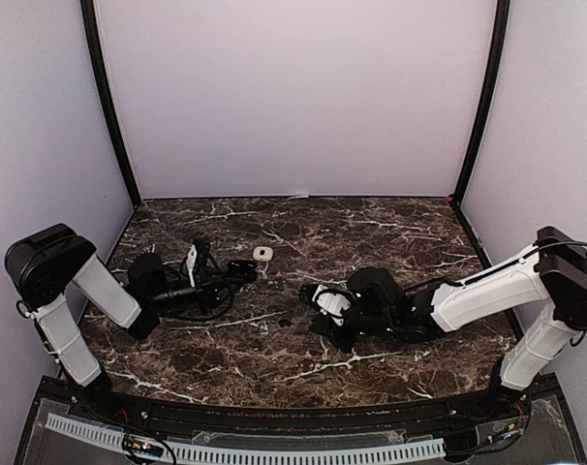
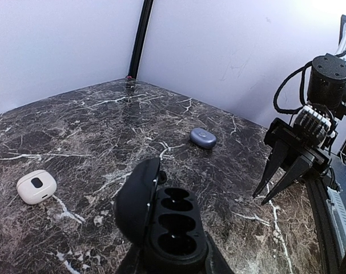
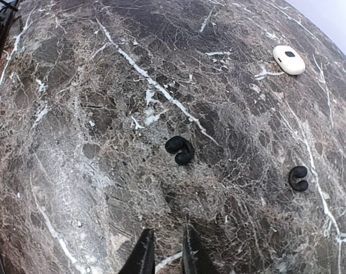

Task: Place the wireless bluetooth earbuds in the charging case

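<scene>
The black charging case (image 2: 176,222), lid raised, is gripped by my left gripper (image 1: 228,279), which is shut on it. Its dark wells face up and look empty in the left wrist view; the left fingertips are mostly hidden below it. Two black earbuds lie apart on the table in the right wrist view: one nearer the middle (image 3: 180,150), another further right (image 3: 298,178). My right gripper is above the table with a gap between its fingers and nothing in it. Both earbuds are beyond its fingertips, not touched.
A white case (image 2: 37,186) lies closed on the dark marbled table (image 1: 342,218). In the left wrist view a closed bluish-grey case (image 2: 203,138) sits further back. Clear table surrounds the earbuds.
</scene>
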